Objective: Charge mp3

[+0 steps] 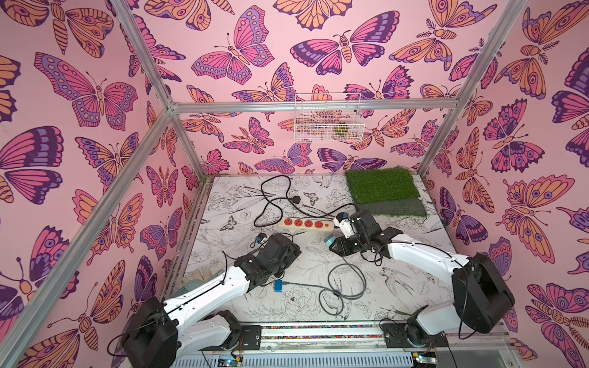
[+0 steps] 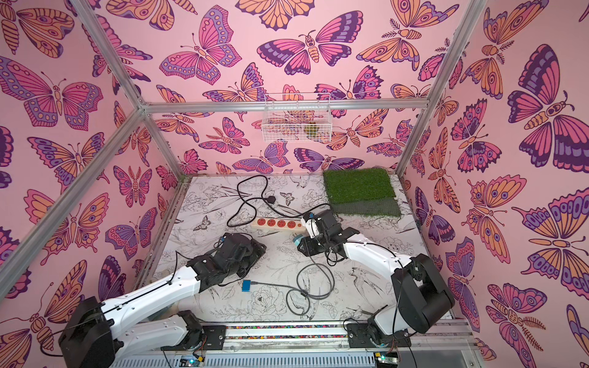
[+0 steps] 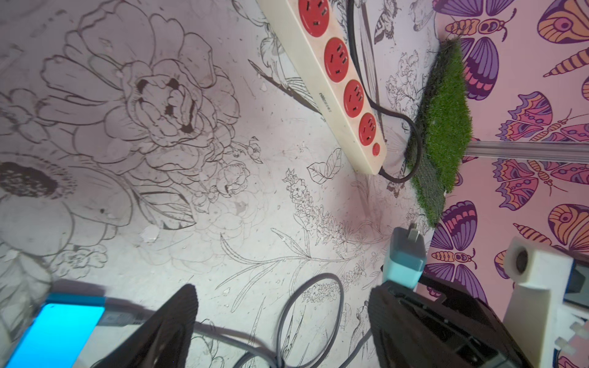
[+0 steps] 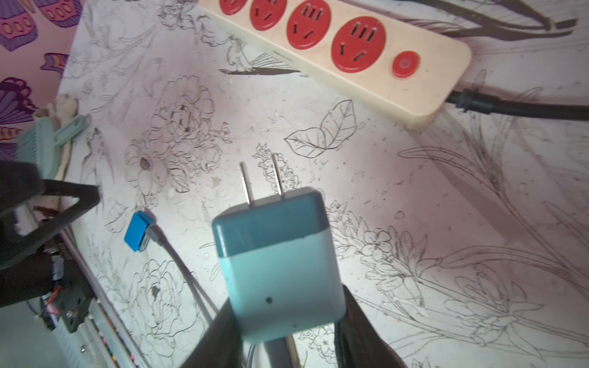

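A teal charger (image 4: 279, 263), prongs toward the power strip (image 4: 380, 86), is in my right gripper (image 1: 339, 244), with a cable trailing down from it. The strip's red sockets face up, and in the top views the charger is just below its right end. A blue mp3 player (image 3: 61, 328) lies on the table, plugged to the grey cable. My left gripper is open above it, with nothing held between its fingers.
A black power cord (image 1: 270, 202) loops behind the strip. Green turf mats (image 1: 380, 187) lie at the back right. A wire basket (image 1: 328, 128) hangs on the back rail. The white table's middle is mostly clear.
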